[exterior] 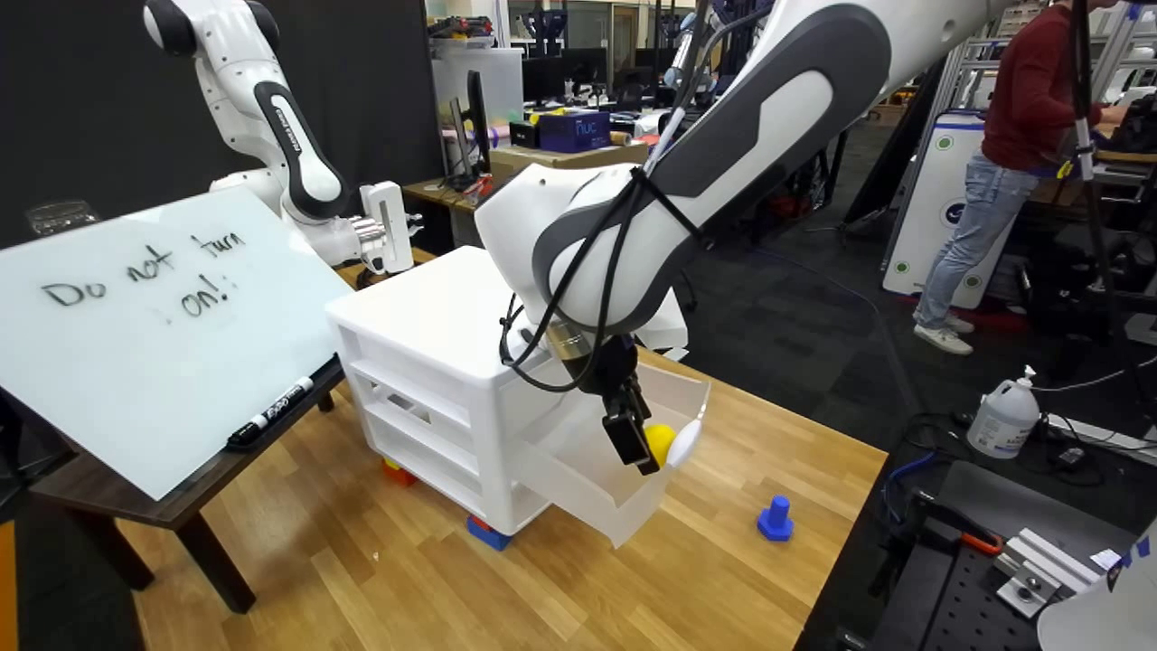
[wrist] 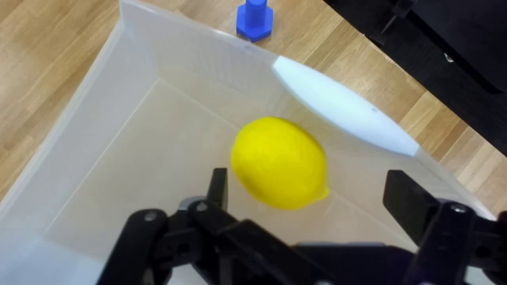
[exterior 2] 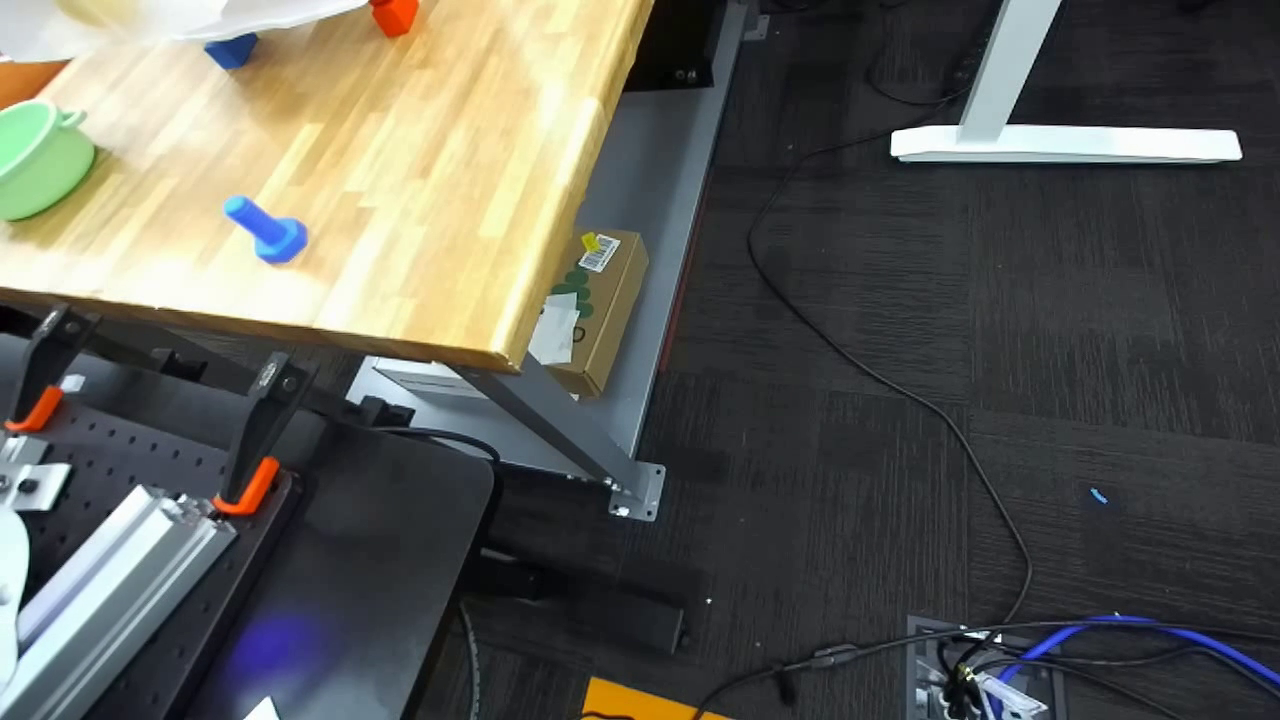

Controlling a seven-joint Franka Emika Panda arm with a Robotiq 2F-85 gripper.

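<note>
A yellow lemon [wrist: 280,164] lies on the floor of the pulled-out translucent drawer [wrist: 128,156], close to its white handle [wrist: 344,107]. My gripper is open, its two black fingers wide apart, with the lemon beyond and between them and not touched in the wrist view. In exterior view 1 the gripper [exterior: 642,439] reaches down into the drawer [exterior: 575,477], and the lemon [exterior: 659,440] shows partly behind it. The white drawer cabinet [exterior: 434,325] stands on the wooden table.
A blue bolt-shaped piece [exterior: 776,520] stands on the table in front of the drawer. A green pot [exterior 2: 42,156] sits near the table edge. The whiteboard [exterior: 163,315] leans left of the cabinet. Bare table [exterior: 434,586] lies in the foreground.
</note>
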